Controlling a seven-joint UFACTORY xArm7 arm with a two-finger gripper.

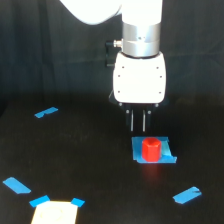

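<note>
A small red block (152, 149) rests on a blue square patch (138, 155) on the dark table, right of centre. Above it and slightly to the left hangs my gripper (138, 122), pointing down. Its two thin fingers stand apart, with only dark background showing between them. A visible gap separates the fingertips from the red block, and the block covers the middle of the blue patch.
Strips of blue tape lie on the table at the left (17, 186), far left (46, 112) and lower right (187, 195). A pale, brightly lit object (54, 213) stands at the bottom left edge. Most of the left table is bare.
</note>
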